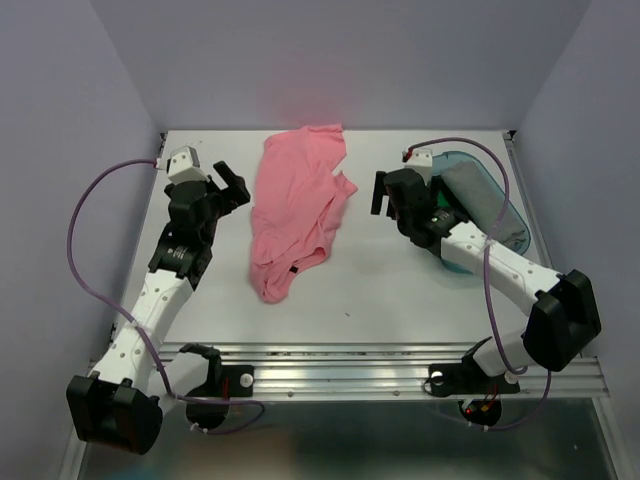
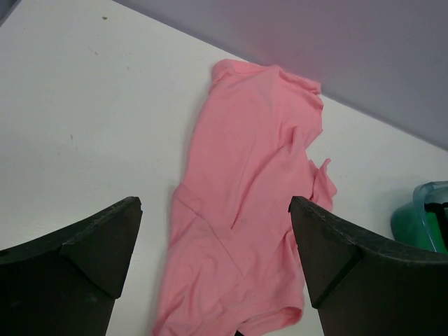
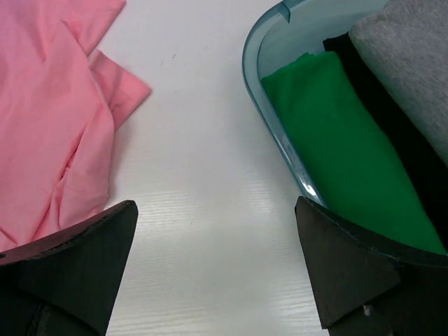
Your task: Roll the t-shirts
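Note:
A pink t-shirt [image 1: 293, 210] lies loosely spread and creased on the white table, left of centre, with a sleeve sticking out to its right. In the left wrist view the shirt [image 2: 241, 168] runs between and beyond the fingers, untouched. My left gripper [image 1: 235, 188] hovers just left of the shirt, fingers wide apart and empty. Over on the right, my right gripper [image 1: 382, 193] is open too, between the shirt and the bin. Its view catches the shirt's sleeve [image 3: 119, 87] at the left and bare table between the fingers.
A teal bin [image 3: 280, 133] stands at the table's right, partly under the right arm. Inside it lie a green cloth [image 3: 343, 140], a black cloth [image 3: 399, 129] and a grey cloth [image 3: 409, 56]. Bare table [image 1: 370, 290] lies at front centre; walls close the back and sides.

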